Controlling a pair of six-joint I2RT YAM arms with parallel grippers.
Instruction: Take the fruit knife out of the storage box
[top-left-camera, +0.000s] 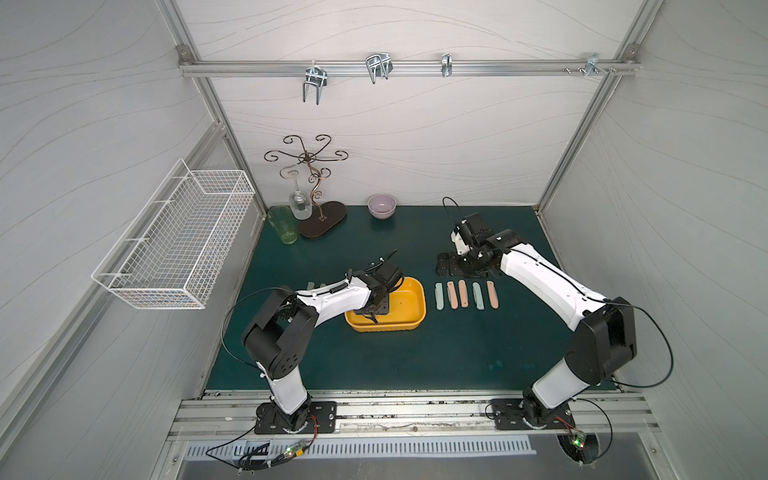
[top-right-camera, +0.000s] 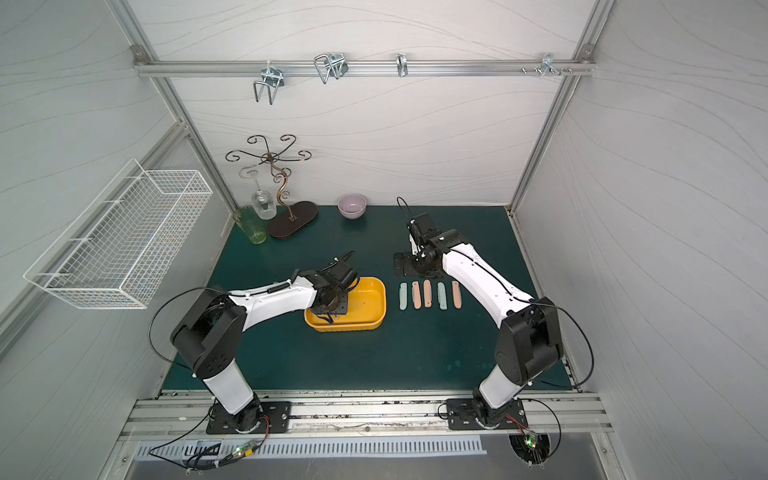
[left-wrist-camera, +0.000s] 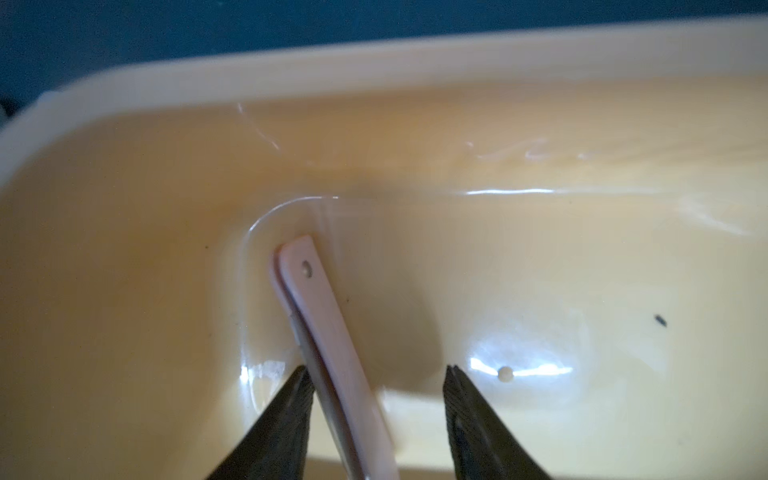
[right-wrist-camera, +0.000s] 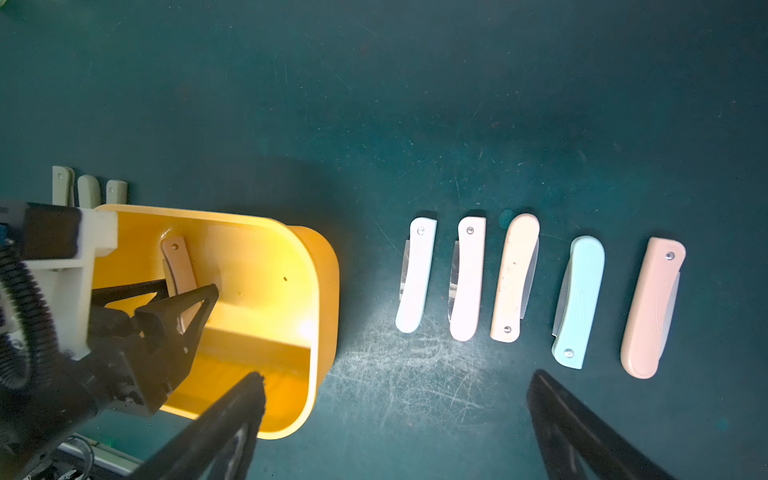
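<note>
A pink-handled folding fruit knife (left-wrist-camera: 340, 344) lies in the yellow storage box (right-wrist-camera: 304, 264), near one end of its floor. In the right wrist view this fruit knife (right-wrist-camera: 181, 268) shows partly behind my left gripper's fingers. My left gripper reaches down into the box and stands open. Its left finger (left-wrist-camera: 300, 392) overlaps the knife's blade edge in the left wrist view; whether they touch cannot be told. The knife's lower end runs out of that view. Over the table right of the box, my right gripper is open and empty.
Several folding knives, including a pink one (right-wrist-camera: 652, 308) and a turquoise one (right-wrist-camera: 579, 302), lie in a row right of the box. More knives (right-wrist-camera: 89, 192) lie beyond the box's left end. A purple bowl (top-left-camera: 381, 205) and a metal rack (top-left-camera: 321, 218) stand at the back.
</note>
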